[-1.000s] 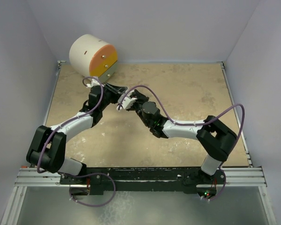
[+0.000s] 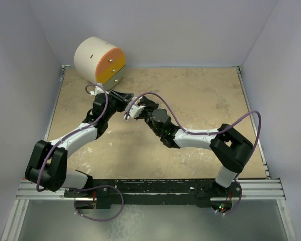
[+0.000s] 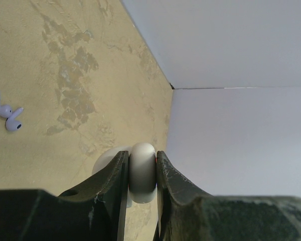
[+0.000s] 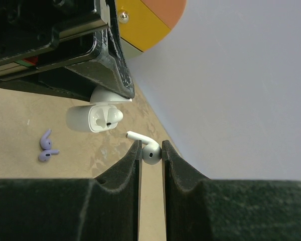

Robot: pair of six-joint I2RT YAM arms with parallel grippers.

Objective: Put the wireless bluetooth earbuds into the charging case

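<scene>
My two grippers meet above the table's middle. My left gripper (image 2: 128,98) is shut on the white charging case (image 4: 83,117), whose lid stands open; a white piece sits in one of its slots. My right gripper is shut on a white earbud (image 4: 138,135), held just beside the case with its stem reaching up-left. In the left wrist view the case shows as a white piece between the fingertips. Two lilac earbuds (image 3: 13,124) lie on the table below.
A rounded cabinet with coloured drawers (image 2: 100,60) stands at the back left. Walls border the table (image 2: 200,95); its right half is mostly clear.
My left arm has shifted slightly toward the left and front since one second ago.
</scene>
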